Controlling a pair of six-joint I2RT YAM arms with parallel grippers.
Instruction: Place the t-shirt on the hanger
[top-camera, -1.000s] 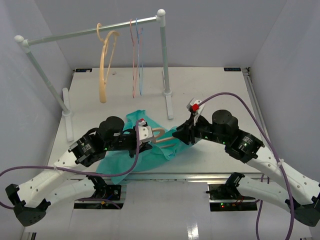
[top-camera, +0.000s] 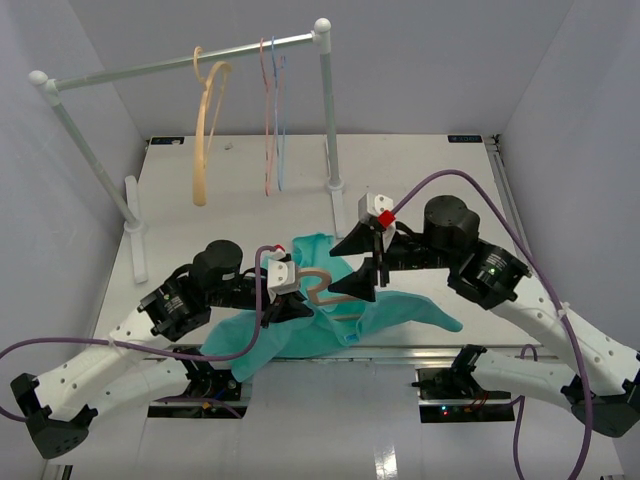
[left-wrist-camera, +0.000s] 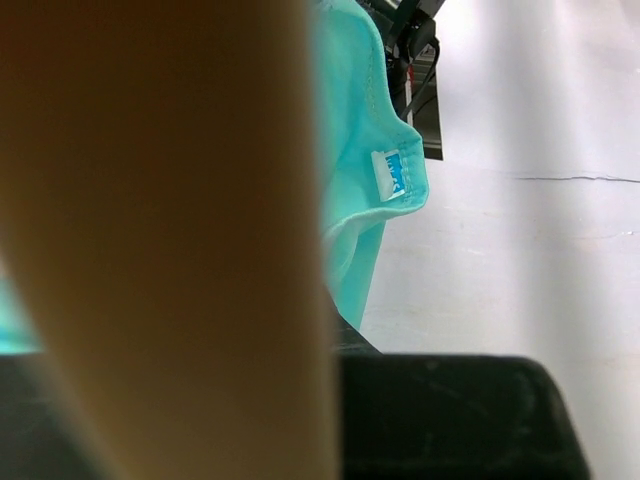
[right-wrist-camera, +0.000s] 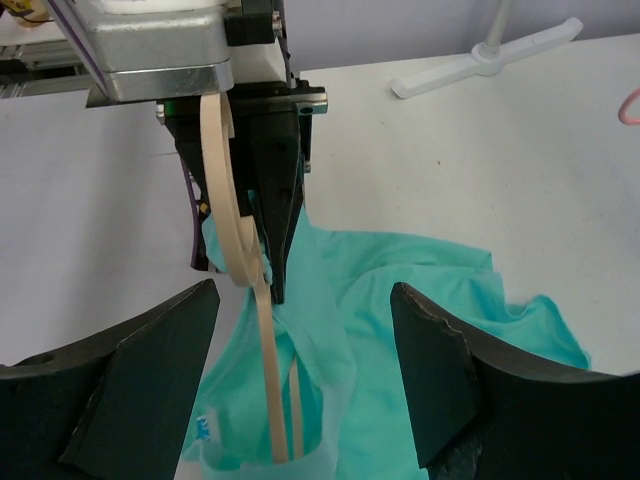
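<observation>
A turquoise t-shirt (top-camera: 400, 315) lies crumpled on the table beneath both grippers, partly round a tan hanger (top-camera: 320, 275). My left gripper (top-camera: 290, 295) grips that hanger, which fills much of the left wrist view as a blur; in the right wrist view the hanger (right-wrist-camera: 225, 190) runs from the left gripper down into the shirt's opening. My right gripper (top-camera: 355, 265) is open just right of the hanger's hook, its two fingers wide apart with no cloth between them in the right wrist view.
A white rack (top-camera: 330, 120) at the back holds a large tan hanger (top-camera: 200, 180) and thinner pink and blue hangers (top-camera: 268, 120). The table (top-camera: 440, 190) is clear at the back right.
My right gripper now stands wider open. The shirt's right part spreads further right; the left gripper and hanger shifted slightly.
</observation>
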